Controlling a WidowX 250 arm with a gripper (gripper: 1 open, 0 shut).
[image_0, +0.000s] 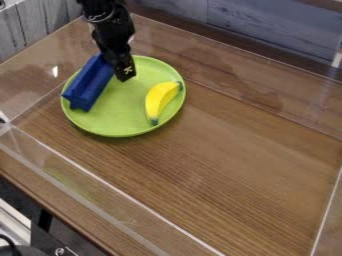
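A green plate (123, 120) sits on the wooden table at the left of the camera view. On it a blue block (84, 88) lies along the left side and a yellow banana (162, 100) along the right side. The dark gripper (122, 71) hangs over the back of the plate, just right of the blue block's upper end, open, with nothing clearly between its fingers.
The wooden table (227, 170) is clear to the right and front. Light walls border it at the back and left, and cables show at the lower left corner.
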